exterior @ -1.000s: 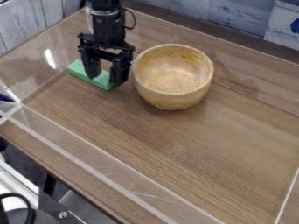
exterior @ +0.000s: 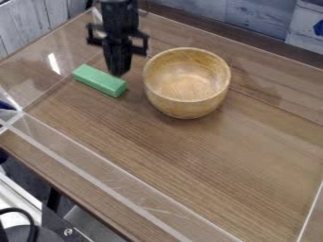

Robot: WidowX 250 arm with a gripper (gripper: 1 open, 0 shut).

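Observation:
A green block [exterior: 101, 80] lies on the wooden table left of a wooden bowl [exterior: 187, 83]. My gripper [exterior: 116, 44] is raised above and behind the block, apart from it. It is blurred, and I see nothing clearly held in it.
The bowl is empty. The table [exterior: 202, 170] is clear across the front and right. The black arm occupies the top centre.
My gripper has lifted up and back, away from the green block, which is now fully visible on the table.

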